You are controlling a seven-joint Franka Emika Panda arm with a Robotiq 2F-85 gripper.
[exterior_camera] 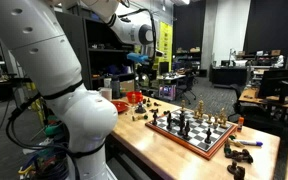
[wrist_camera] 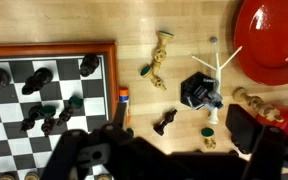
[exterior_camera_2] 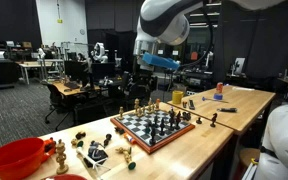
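Note:
My gripper stands open above the table, its dark fingers spread wide at the lower part of the wrist view, with nothing seen held between them. A small black chess piece (wrist_camera: 165,121) lies on the wood below that gap. Left of it, the brown-framed chessboard (wrist_camera: 111,75) carries several dark pieces, such as a dark piece (wrist_camera: 89,65) near its edge. A gold piece (wrist_camera: 158,60) lies on its side farther up. In exterior view 2, gold and dark pieces stand on the board, and the arm's gripper (exterior_camera_2: 134,77) hangs high over the table.
A black-and-white object with pale prongs (wrist_camera: 201,90) lies beside a red bowl (wrist_camera: 246,62). An orange-tipped marker (wrist_camera: 124,100) rests along the board's edge. Several loose pieces lie around the board. Bare wood (wrist_camera: 199,25) shows at the top of the wrist view.

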